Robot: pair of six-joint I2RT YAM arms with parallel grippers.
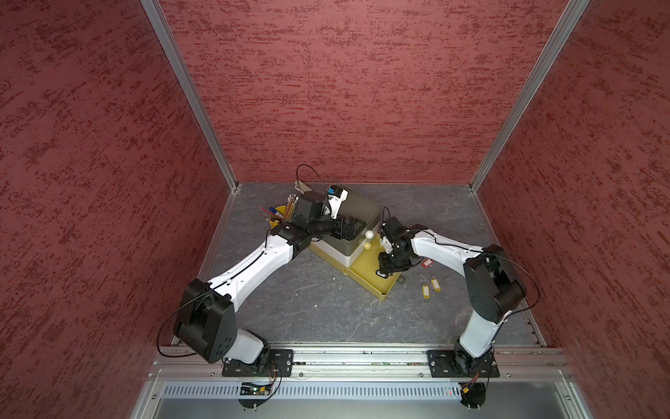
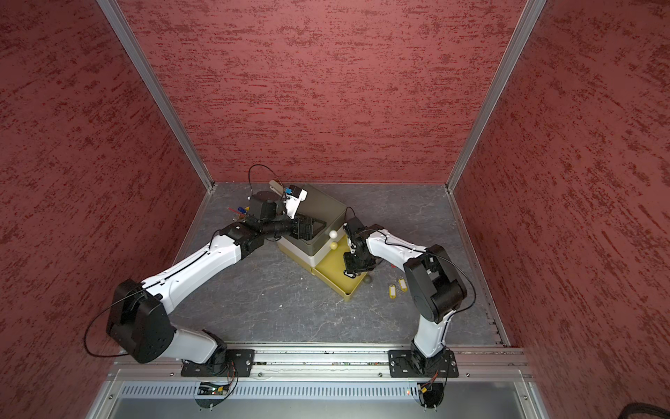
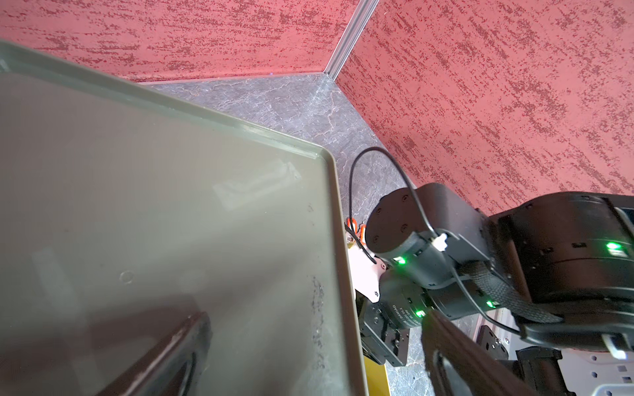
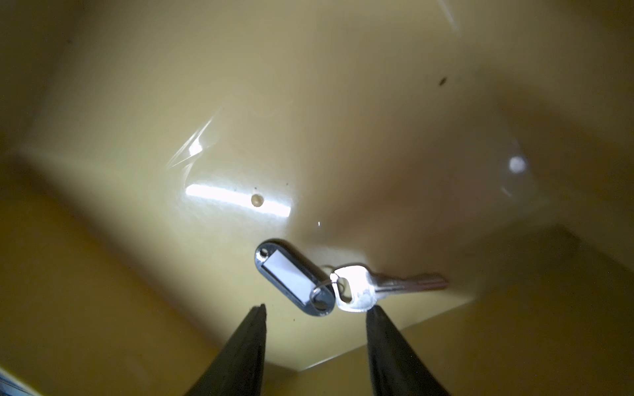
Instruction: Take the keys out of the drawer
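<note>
The keys lie flat on the floor of the pulled-out yellow drawer [image 1: 371, 280]: a silver key [image 4: 356, 288] on a ring with a black tag [image 4: 285, 272] that has a white label. Just over them is my right gripper, its fingers parted. In the right wrist view the tag and the key's head show between and just ahead of the fingertips, neither gripped. My left gripper stands open over the grey top of the drawer box [image 1: 363, 202], with nothing between its fingers.
White and yellow round knobs [image 1: 368, 235] are at the box's front. Several key tags [image 1: 425, 291] lie on the table right of the drawer. A yellow holder with pencils [image 1: 277, 215] stands left of the box. Free table lies in front.
</note>
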